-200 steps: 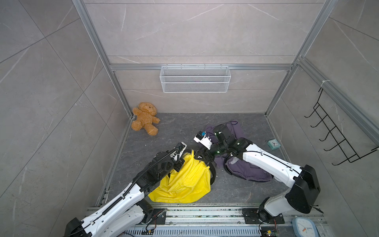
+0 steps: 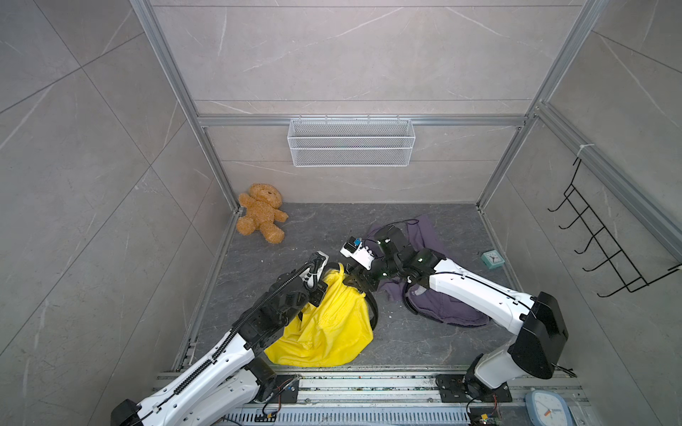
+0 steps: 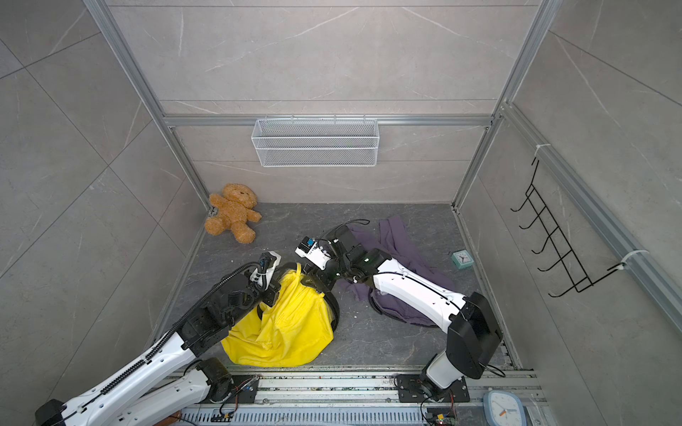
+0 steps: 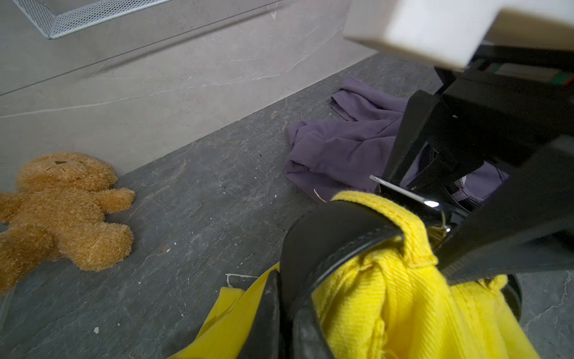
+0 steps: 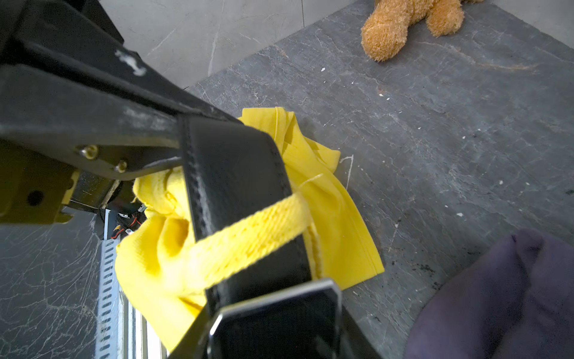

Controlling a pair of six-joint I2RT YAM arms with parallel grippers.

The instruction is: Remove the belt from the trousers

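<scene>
Yellow trousers (image 2: pixel 330 323) lie bunched at the front of the floor, waistband raised between both arms. A black belt (image 4: pixel 340 239) still runs through a yellow belt loop (image 4: pixel 412 239). In the left wrist view, the strap bends down between the fingertips of my left gripper, which is shut on it. The silver-framed buckle (image 5: pixel 275 323) is close beyond the loop. My right gripper is part open, its fingers (image 4: pixel 412 137) on either side of the buckle. Whether they touch it cannot be told.
Purple clothing (image 2: pixel 447 305) lies under and behind my right arm. A teddy bear (image 2: pixel 261 211) is at the back left, a small teal clock (image 2: pixel 491 259) at the right wall. Floor between bear and trousers is clear.
My right gripper has shifted slightly left, towards my left gripper. The waistband and the yellow cloth have shifted a little left with it. My left arm has also shifted slightly left, and a little up.
</scene>
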